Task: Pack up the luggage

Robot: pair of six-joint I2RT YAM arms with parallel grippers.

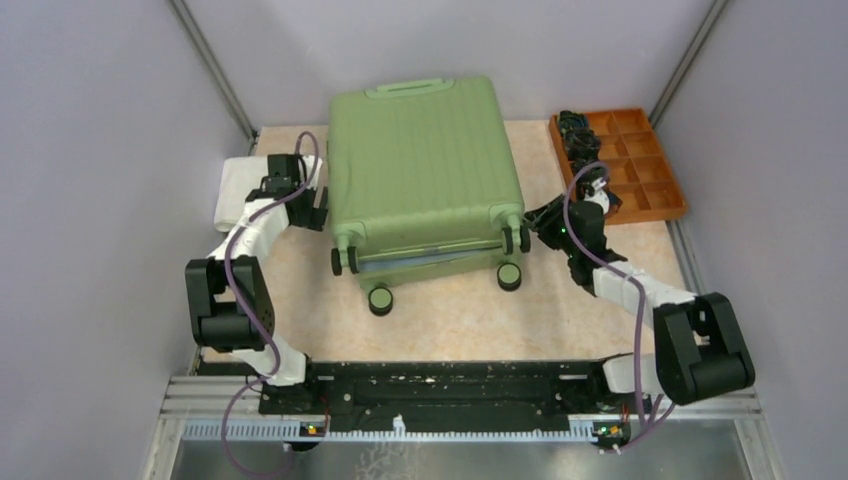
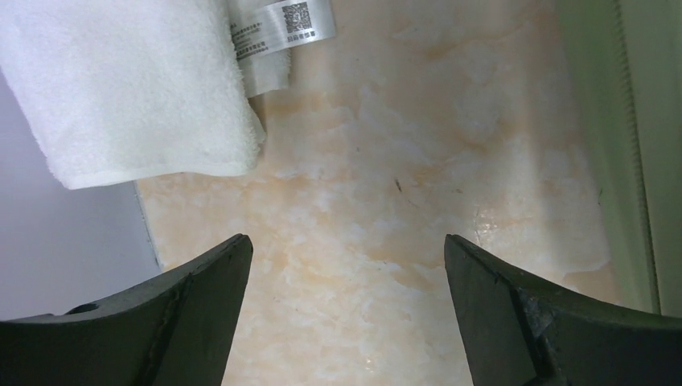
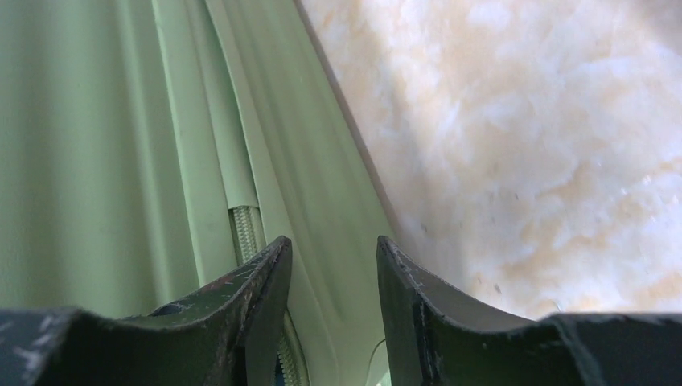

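The green suitcase (image 1: 420, 165) lies in the middle of the table, wheels toward the front, with a slight gap along its front seam. My left gripper (image 1: 314, 208) is open beside its left side; in the left wrist view the folded white towel (image 2: 145, 88) lies beyond the empty fingers. My right gripper (image 1: 535, 215) is at the suitcase's front right corner, part open. In the right wrist view its fingertips are over the suitcase's side (image 3: 137, 161) and zipper (image 3: 245, 233), with nothing visible held.
A wooden compartment tray (image 1: 645, 200) with dark items stands at the back right, partly behind the right arm. Bare tabletop (image 1: 440, 330) is clear along the front. Walls border both sides.
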